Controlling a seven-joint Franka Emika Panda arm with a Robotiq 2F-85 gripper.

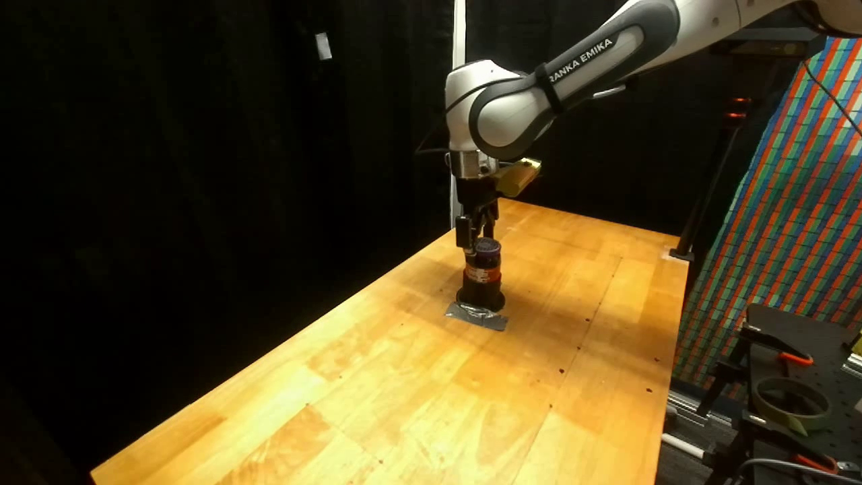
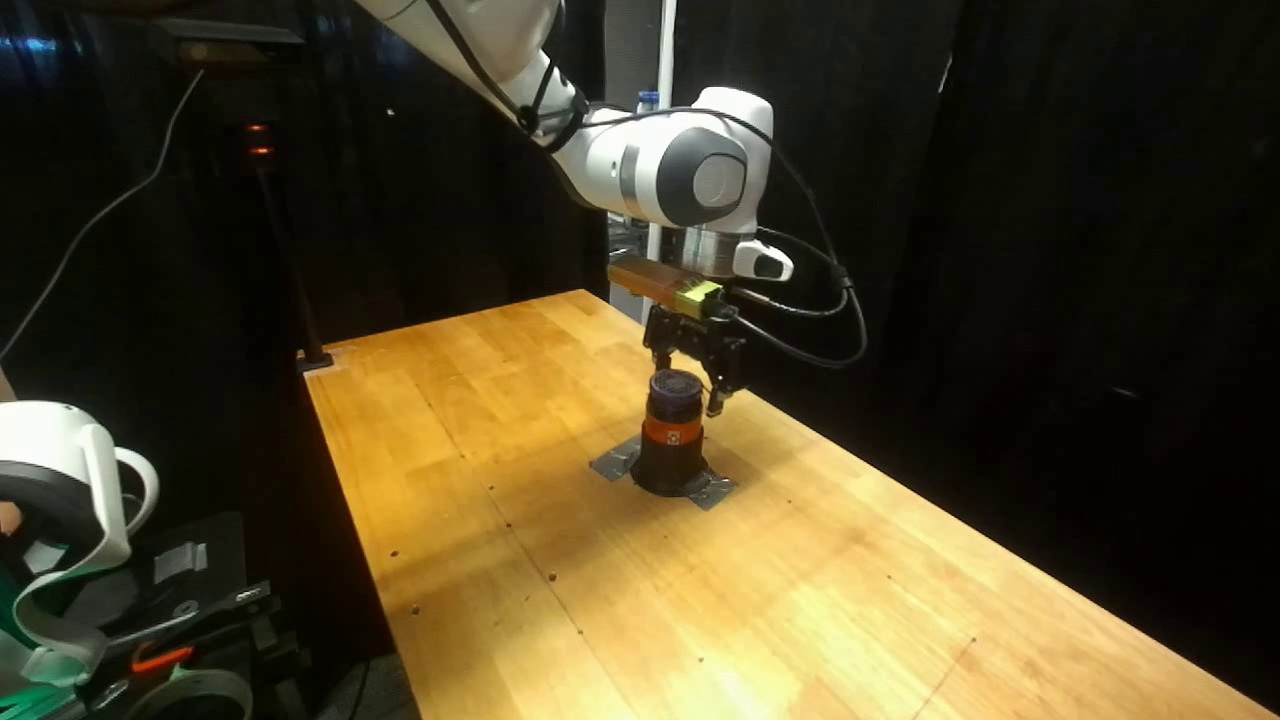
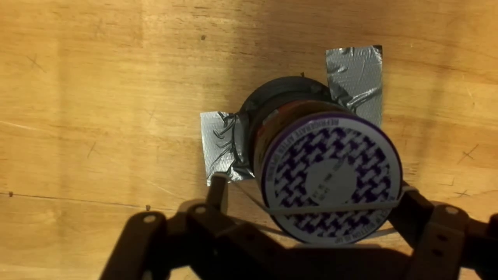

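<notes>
A jar with a purple-and-white patterned lid and an orange label stands upright in a black round holder. Grey tape fixes that holder to the wooden table. My gripper points down at the top of the jar, open, with one finger to each side of the lid in the wrist view. The left finger is clearly apart from the lid; the right one is close to its edge, and contact is unclear. A thin pale band runs across the lid between the fingers.
The wooden table is otherwise clear around the holder. Dark curtains hang behind it. A black side table with clamps and a tape roll stands off to the side. Cables loop from the wrist.
</notes>
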